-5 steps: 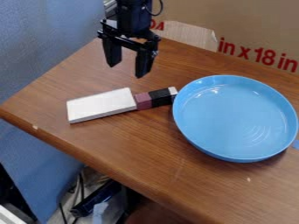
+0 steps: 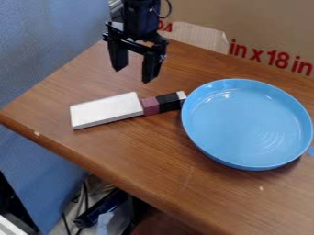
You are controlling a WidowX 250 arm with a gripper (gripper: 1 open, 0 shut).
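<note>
My black gripper (image 2: 134, 64) hangs open above the back part of the wooden table, with nothing between its fingers. In front of it lies a long flat bar (image 2: 106, 112), white over most of its length, with a dark maroon and black section and a small light tip at its right end. That end reaches the left rim of a round blue plate (image 2: 245, 124) on the right side of the table; whether they touch I cannot tell.
Cardboard with red printing (image 2: 273, 55) stands along the back. The wooden table (image 2: 135, 161) is bare at the front and left. Past its left edge are a blue surface and some cables and clutter below.
</note>
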